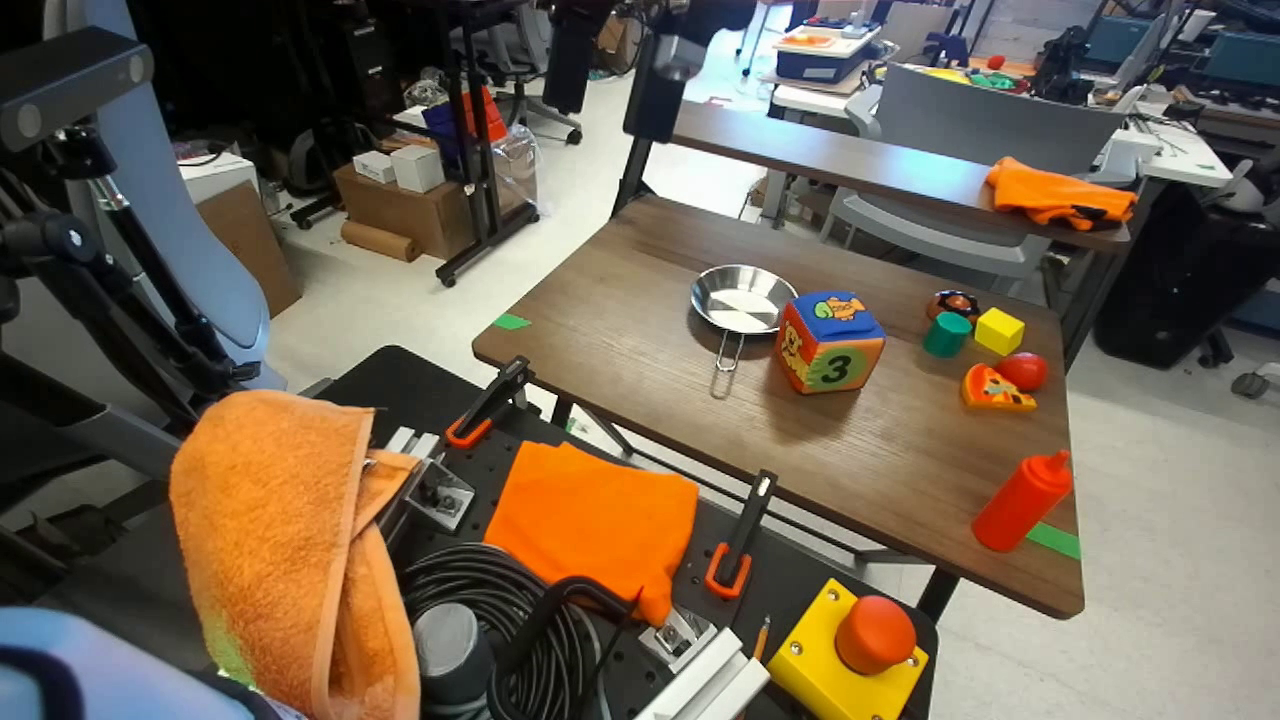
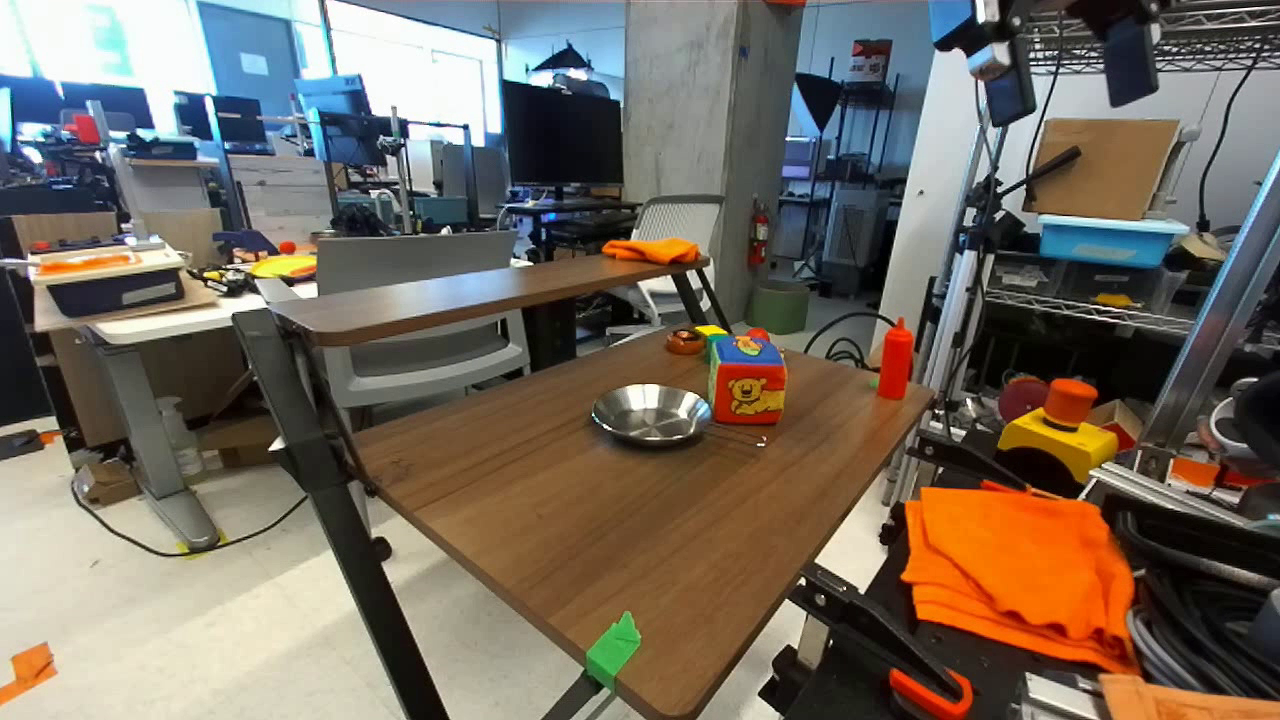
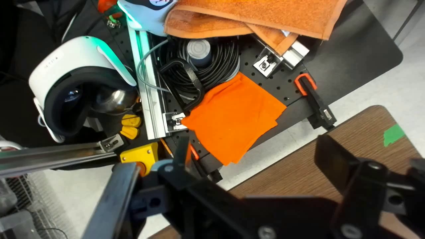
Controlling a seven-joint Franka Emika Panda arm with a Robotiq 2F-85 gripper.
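High above the black cart in front of the table, my gripper (image 1: pixel 614 120) hangs open with nothing between its fingers. It also shows at the top right of exterior view 2, and in the wrist view its dark fingers (image 3: pixel 333 163) stand wide apart. On the brown table (image 1: pixel 624 288) rests a steel pan (image 1: pixel 744 300), its handle toward the near edge. Beside it sits a soft picture cube (image 1: pixel 830 342). A green cylinder (image 1: pixel 947 335), a yellow block (image 1: pixel 998 331), a red ball (image 1: pixel 1023 371), a pizza slice toy (image 1: pixel 998 388) and a small dark-and-orange item (image 1: pixel 953 305) are grouped at the right. A red bottle (image 1: pixel 1022 502) stands near the right corner.
A raised shelf (image 1: pixel 828 154) runs along the table's back, with an orange cloth (image 1: pixel 1058 194) on it. The black cart in front carries clamps, cables, an orange cloth (image 1: pixel 594 516) and a yellow box with a red button (image 1: pixel 852 654). The table's left end is clear.
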